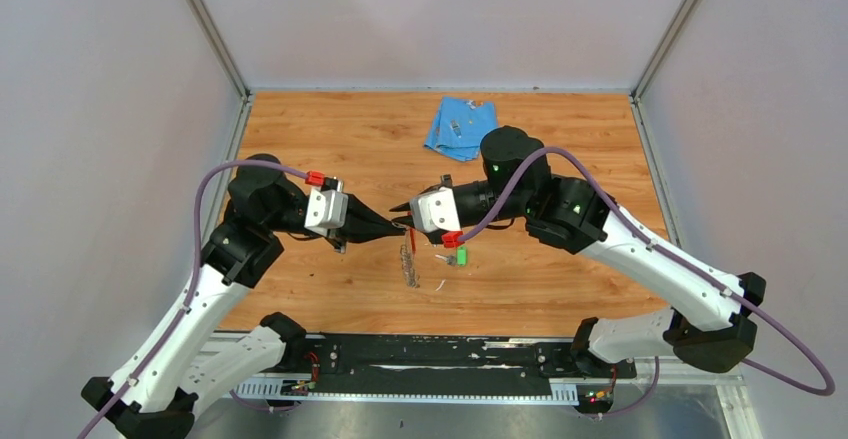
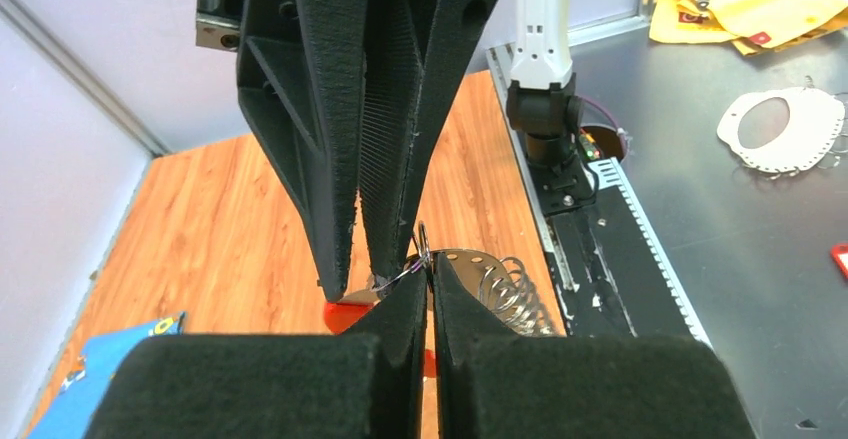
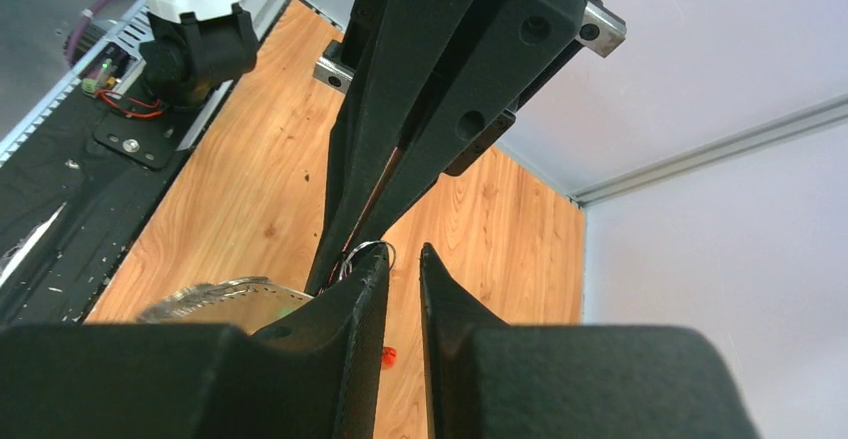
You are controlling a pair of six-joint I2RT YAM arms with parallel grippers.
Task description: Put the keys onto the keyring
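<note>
A thin wire ring (image 2: 424, 243) stands at the tips of my left gripper, shut on it. The same ring (image 3: 372, 251) loops out beside the right gripper's fingertips in the right wrist view. My right gripper is part open, a narrow gap between its fingers with nothing seen held there. A hole-edged metallic piece with wire coils (image 2: 510, 294) hangs below the left fingertips; in the top view this piece (image 1: 408, 264) dangles under the two grippers. Close by is a red part (image 2: 345, 316). How these join the ring is hidden.
A green tag (image 1: 461, 256) with small silver bits lies on the wooden table just below the right gripper, near a thin white sliver (image 1: 440, 285). At the back lies a folded blue cloth (image 1: 463, 127). Much of the table is clear.
</note>
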